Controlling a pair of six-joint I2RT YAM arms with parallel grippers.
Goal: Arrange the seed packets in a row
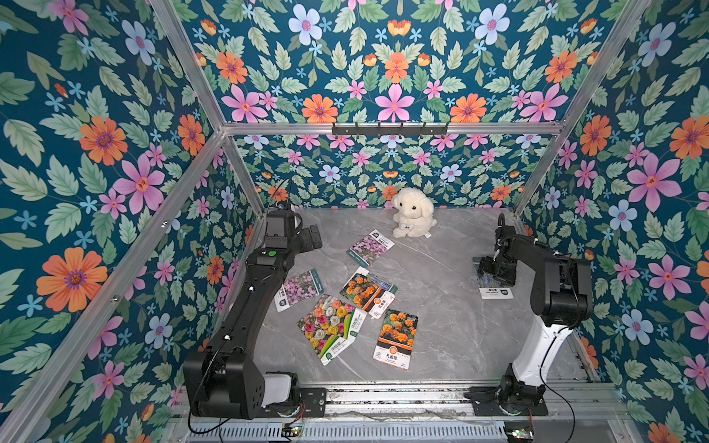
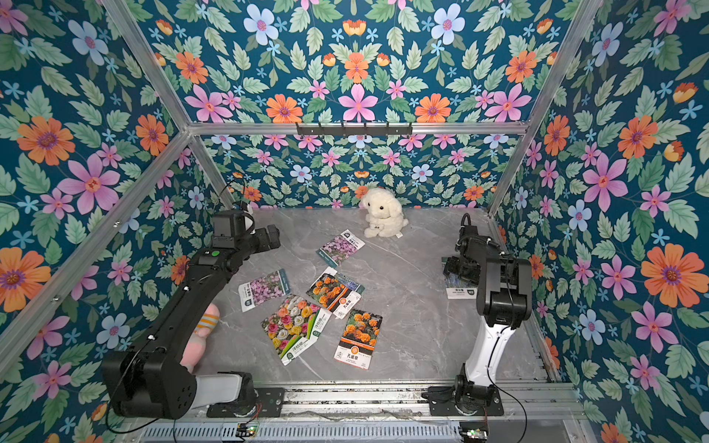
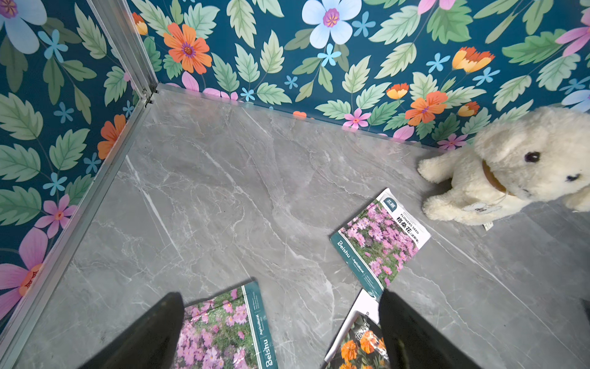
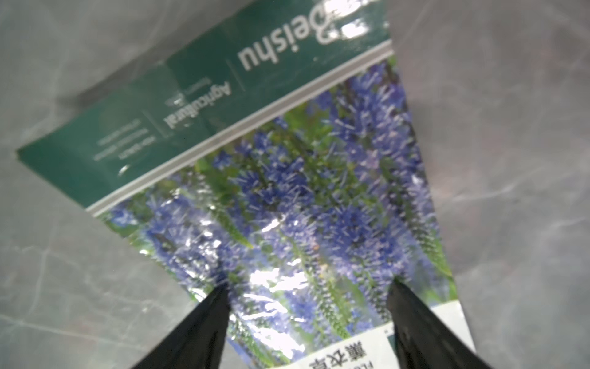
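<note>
Several seed packets lie loose on the grey table: pink cosmos (image 1: pixel 369 249), orange marigold (image 1: pixel 360 290), mixed blooms (image 1: pixel 329 325). A lavender packet (image 4: pixel 295 209) lies at the right under my right gripper, whose two fingertips are over it near its white end, apart; it is blurred, and I cannot tell whether they press on it. My left gripper stands open above the left part of the table, nothing between its fingers, over the cosmos and marigold packets.
A white plush dog (image 1: pixel 412 214) sits at the back centre. A pink soft object (image 2: pixel 198 339) is partly hidden behind the left arm. Bare table lies at the back left and between the central packets and the lavender one. Patterned walls surround the table.
</note>
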